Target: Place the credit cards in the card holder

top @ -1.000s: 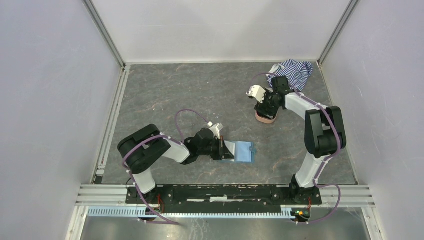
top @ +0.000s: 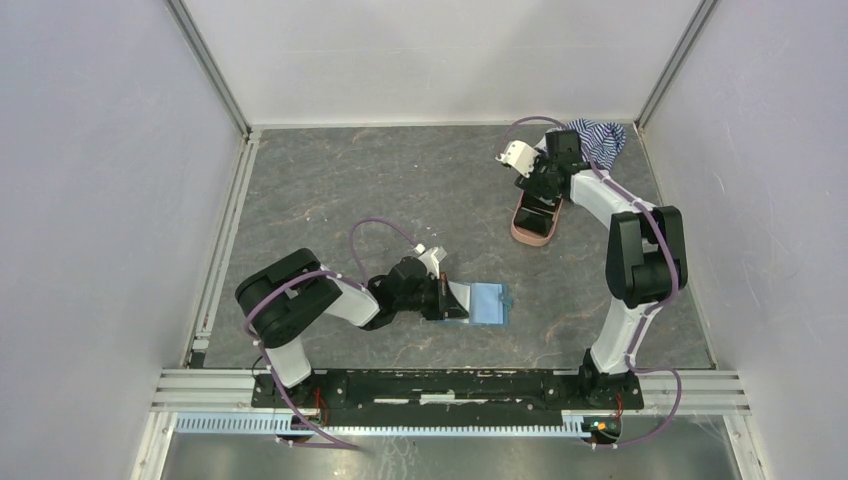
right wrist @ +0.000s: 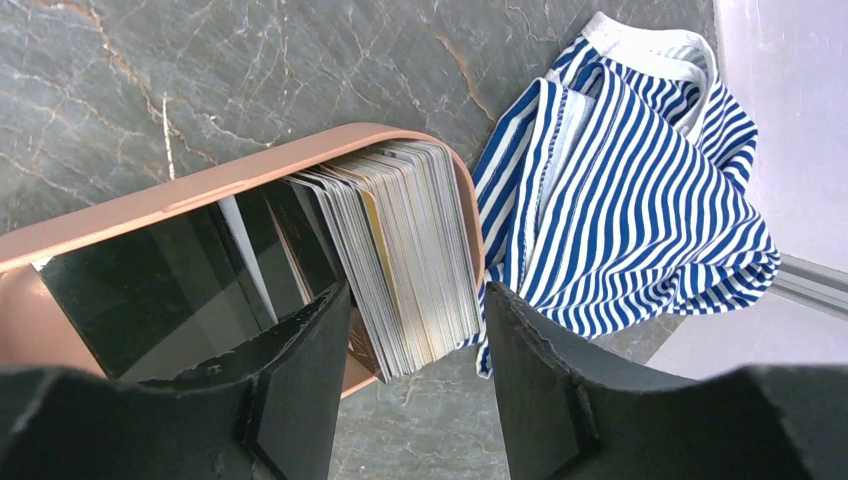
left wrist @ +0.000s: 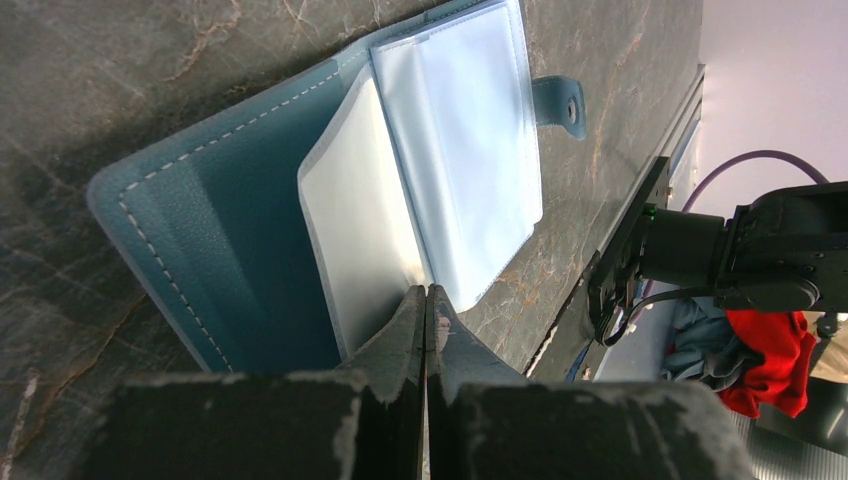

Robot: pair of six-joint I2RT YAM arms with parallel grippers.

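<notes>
The open card holder (top: 488, 304) is blue; in the left wrist view its teal cover (left wrist: 240, 225), white sleeve (left wrist: 365, 200) and pale blue pages (left wrist: 470, 120) show. My left gripper is shut, its tips at the sleeve's near edge and nothing visible between them. A thick stack of cards (right wrist: 410, 250), seen edge-on, leans at one end of a tan box (right wrist: 240, 180). Over that end is my right gripper, its fingers apart on either side of the stack. Whether they press on the cards is not clear.
Dark cards or dividers (right wrist: 150, 290) stand in the rest of the box. A blue-and-white striped cloth (right wrist: 620, 200) lies just past the box's far end. The table's middle and left back (top: 370, 180) are bare.
The right gripper has shifted toward the back, along the box toward the striped cloth, uncovering more of the box's near part. The left arm and the card holder have stayed still.
</notes>
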